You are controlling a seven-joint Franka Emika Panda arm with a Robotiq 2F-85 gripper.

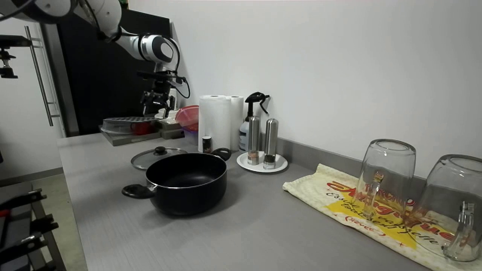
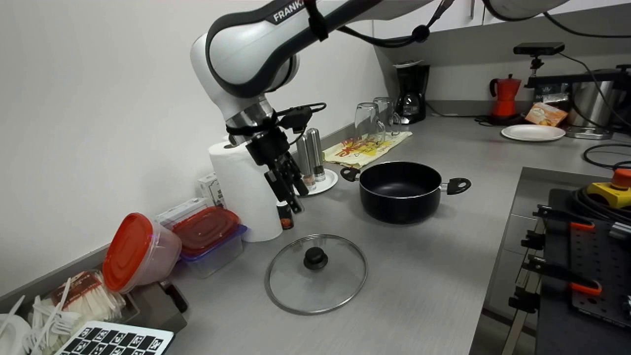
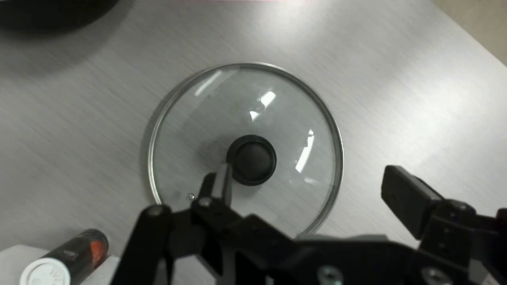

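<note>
A round glass lid with a metal rim and a black knob lies on the grey counter. The black two-handled pot stands upright and looks empty, with the lid beside it. My gripper is in the air above the lid's end of the counter. In the wrist view the gripper is open, its fingers wide apart and nothing held. The left finger overlaps the lower left edge of the knob in the picture; the right one appears beyond the lid's rim.
Along the wall stand paper towel rolls, a small dark shaker, two mills on a white plate and plastic tubs. Upturned glass mugs rest on a cloth. The counter's front strip is bare.
</note>
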